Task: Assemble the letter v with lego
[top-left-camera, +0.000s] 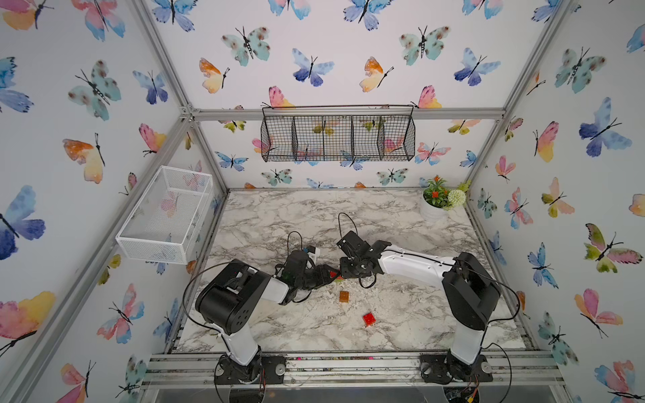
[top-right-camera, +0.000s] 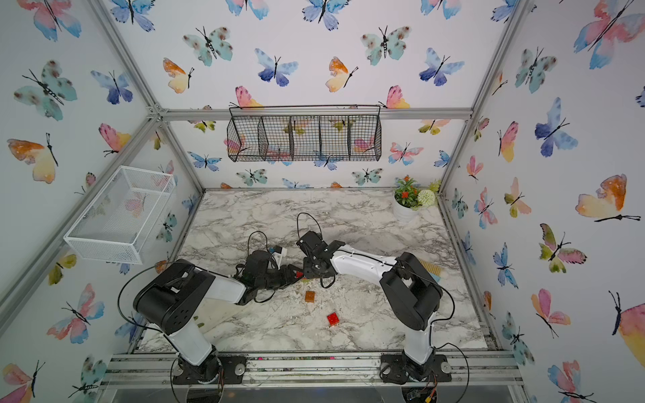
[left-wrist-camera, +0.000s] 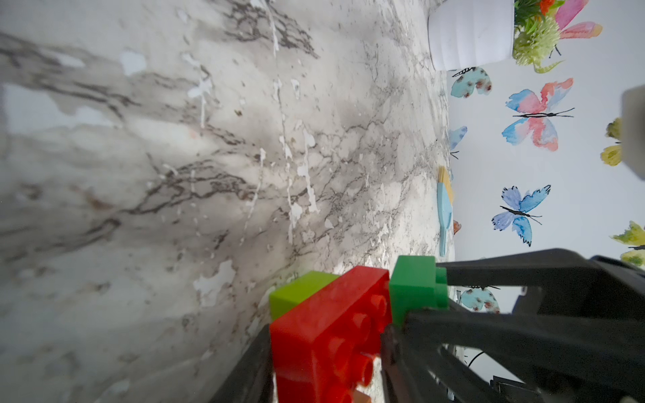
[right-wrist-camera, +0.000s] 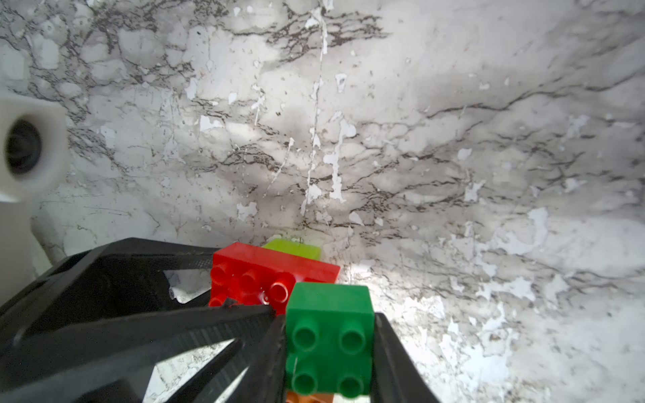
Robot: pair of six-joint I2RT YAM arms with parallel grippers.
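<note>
In the left wrist view, my left gripper is shut on a long red brick point(left-wrist-camera: 322, 329), its studs turned toward the right gripper's side. A lime brick point(left-wrist-camera: 302, 292) shows against the red one's far side; whether they are joined cannot be told. My right gripper is shut on a green brick point(right-wrist-camera: 329, 336), studs facing the right wrist camera. The green brick is right up against the red one's stud side at one end; whether they touch or are pressed together is unclear. Both grippers meet over the middle of the table.
On the table in front of the grippers lie an orange brick point(top-left-camera: 344, 296) and a small red brick point(top-left-camera: 369, 319). A potted plant point(top-left-camera: 435, 201) stands at the back right. The back of the marble table point(top-left-camera: 302, 205) is otherwise clear.
</note>
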